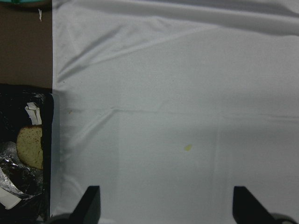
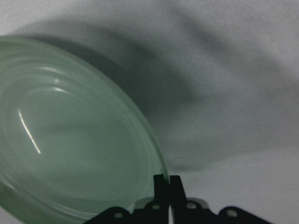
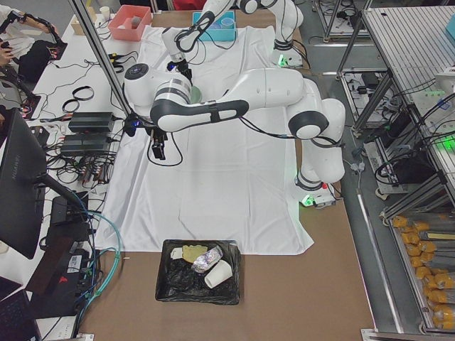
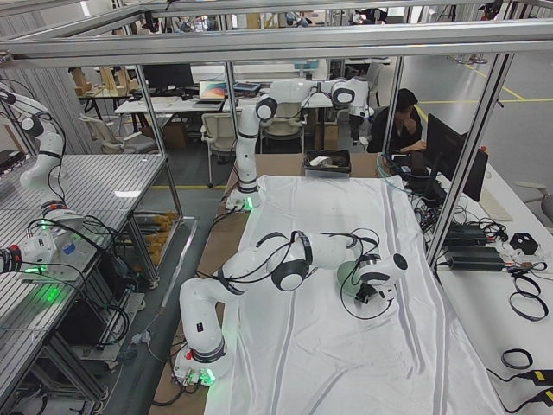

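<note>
A green plate (image 2: 79, 135) is held up above the white cloth; in the right wrist view my right gripper is closed on its rim at the plate's lower right, and in the camera right view the plate (image 4: 347, 278) is partly hidden by that arm. My left gripper stands open high over the cloth (image 1: 187, 79), its fingertips far apart with nothing between them. A black-lined bin (image 3: 197, 291) holds a bread slice (image 1: 29, 147), crumpled foil (image 3: 208, 260), a white cup (image 3: 218, 274) and white scraps.
A blue bin (image 3: 220, 35) stands on the brown board at the far end, a red bin (image 3: 128, 21) on the side desk. Monitors, cables and black boxes line the desk. Much of the cloth's middle is clear.
</note>
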